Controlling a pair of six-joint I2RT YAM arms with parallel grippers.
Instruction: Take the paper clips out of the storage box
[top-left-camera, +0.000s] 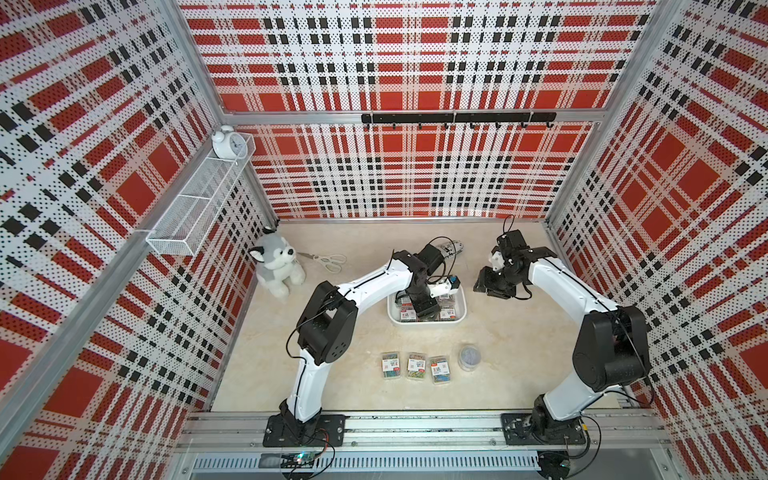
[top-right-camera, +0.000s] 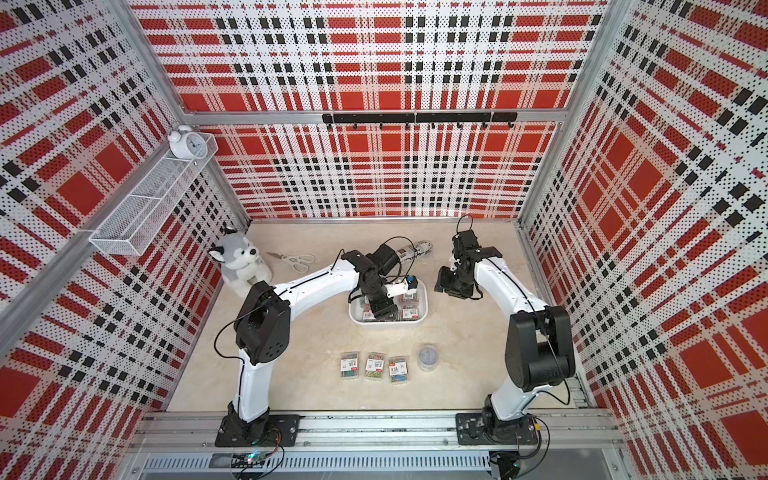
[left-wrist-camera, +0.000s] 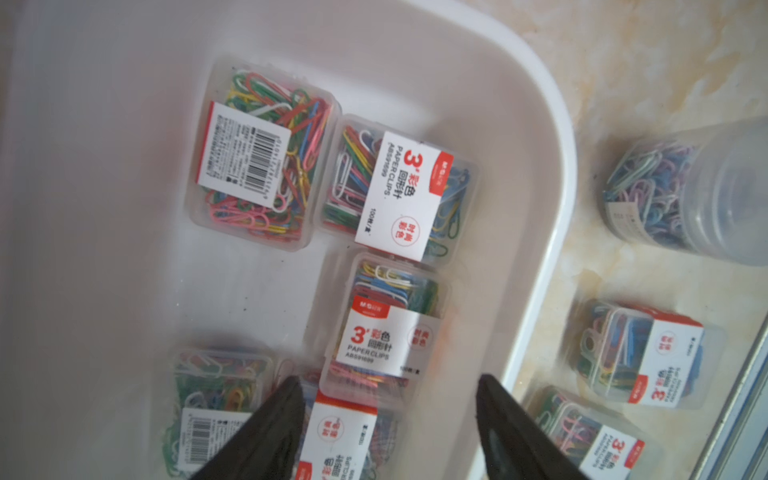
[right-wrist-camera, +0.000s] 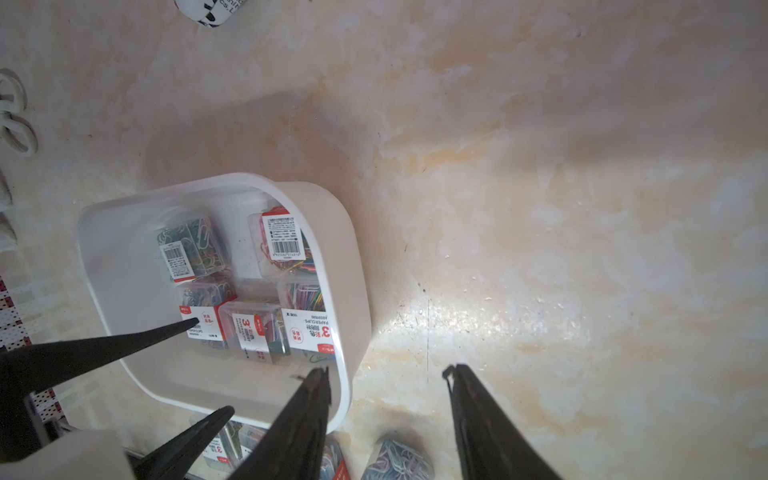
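Note:
The white storage box (left-wrist-camera: 512, 48) stands mid-table with several clear cases of coloured paper clips inside. In the left wrist view one case (left-wrist-camera: 400, 192) lies by the box's right wall, beside a barcode-side-up case (left-wrist-camera: 264, 156), with another case (left-wrist-camera: 384, 324) nearer the fingers. My left gripper hangs over the box, its fingers parted with nothing held between them. My right gripper is apart from the box, to its right, fingers parted over bare table. Part of the box is hidden under the left arm in the top views.
In front of the box lie three clip cases and a round clear tub (top-left-camera: 469, 357). Scissors (top-left-camera: 326, 261) and a plush husky (top-left-camera: 277, 262) are at the back left. A white object with black print (top-right-camera: 414, 250) lies behind the box. Table at right is clear.

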